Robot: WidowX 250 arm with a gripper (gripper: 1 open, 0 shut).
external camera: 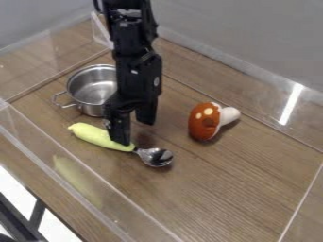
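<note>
My black gripper (130, 128) is lowered over the yellow-green handle of a spoon on the wooden table, its fingers at the handle's right end. Whether they are closed on it is unclear. A metal spoon (155, 157) bowl lies just right of the yellow object, which is its handle.
A steel pot (91, 87) stands behind and left of the gripper. A red-brown toy with a white end (205, 123) lies to the right. The table (233, 189) is bare at front right; clear walls edge the back.
</note>
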